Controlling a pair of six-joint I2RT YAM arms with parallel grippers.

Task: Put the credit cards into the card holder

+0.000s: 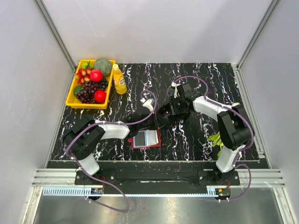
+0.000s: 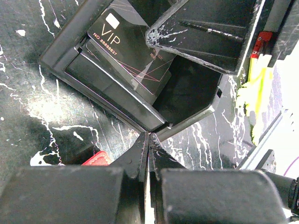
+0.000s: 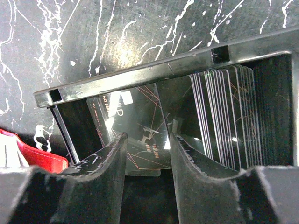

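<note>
The black card holder [image 3: 135, 74] lies mid-table under both arms. A VIP card [image 3: 128, 121] lies in it, with a stack of cards [image 3: 224, 116] beside it in the right wrist view. My left gripper [image 1: 155, 119] is shut at the holder's outer edge, nothing visible between its fingers. My right gripper [image 1: 175, 105] hangs over the holder, fingers apart above the VIP card, holding nothing.
A red-rimmed tray [image 1: 145, 145] lies in front of the left gripper. A yellow fruit basket [image 1: 72, 100] and a bottle [image 1: 119, 81] stand at the back left, leafy vegetables [image 1: 215, 140] at the right.
</note>
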